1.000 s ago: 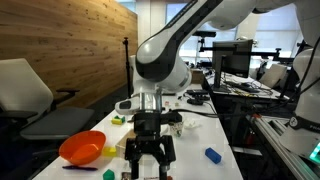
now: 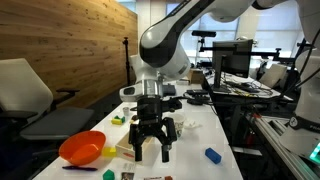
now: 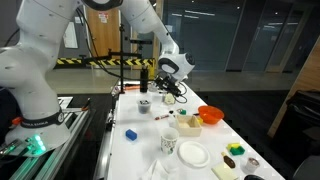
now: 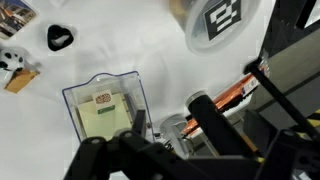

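My gripper (image 2: 151,152) hangs open over the near part of the white table, with nothing seen between its fingers. In the wrist view its dark fingers cover the lower right. Below lies a clear tray (image 4: 103,108) holding a pale green item and a small card. An orange-red marker-like item (image 4: 237,92) is partly hidden by the gripper. At the top of that view is a round clear container (image 4: 210,22) with a black-and-white pattern inside. A blue block (image 2: 213,155) lies off to the gripper's right.
An orange bowl (image 2: 82,148) and a light wooden box (image 3: 187,126) stand near the gripper. Further off are a white mug (image 3: 168,144) and a white plate (image 3: 193,156). Bare tabletop surrounds the blue block.
In exterior view 1 my gripper has risen and shifted slightly right. The table objects look unmoved.
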